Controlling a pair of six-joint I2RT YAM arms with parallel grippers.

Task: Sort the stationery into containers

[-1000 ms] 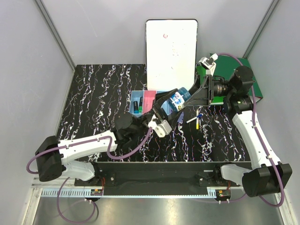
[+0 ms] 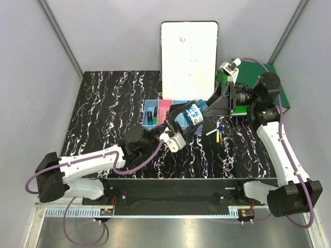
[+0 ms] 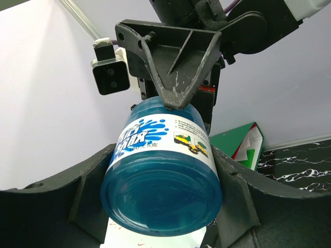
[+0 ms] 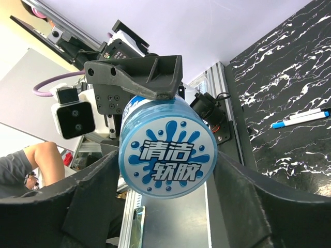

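A translucent blue jar point(image 2: 194, 113) with a white label is held tilted above the table between both arms. Around its base end my left gripper point(image 2: 186, 122) is shut; its two fingers press the jar's sides in the left wrist view, where the blue bottom point(image 3: 160, 191) faces the camera. My right gripper point(image 2: 211, 103) is at the other end. In the right wrist view its fingers flank the printed lid point(image 4: 168, 157) closely, and whether they grip it cannot be told. A divided blue and pink organizer point(image 2: 164, 107) lies below, partly hidden by the left gripper.
Black and green pens point(image 2: 154, 115) stand in the organizer's left compartment. Loose markers point(image 2: 217, 135) lie on the marble table right of centre, one with a blue cap point(image 4: 278, 125). A whiteboard point(image 2: 189, 57) is at the back, a green box point(image 2: 248, 77) at back right. The table's left side is clear.
My left gripper and the jar shifted a little left, with the jar's tilt changing a bit. The right arm looks unmoved.
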